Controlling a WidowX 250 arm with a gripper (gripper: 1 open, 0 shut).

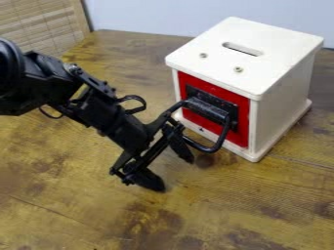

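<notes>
My black gripper [167,166] points down over the wooden table, left of and below the front of a white box [279,93] with a slot and two screws on top. The box's red front panel [244,135] carries a black plate with a black U-shaped handle [225,136] hanging out toward me. The gripper's fingers are open, beside the lower bend of the handle; whether they touch it I cannot tell.
The wooden table [235,220] is bare in front and to the right. A woven panel stands at the back left, and a white wall lies behind.
</notes>
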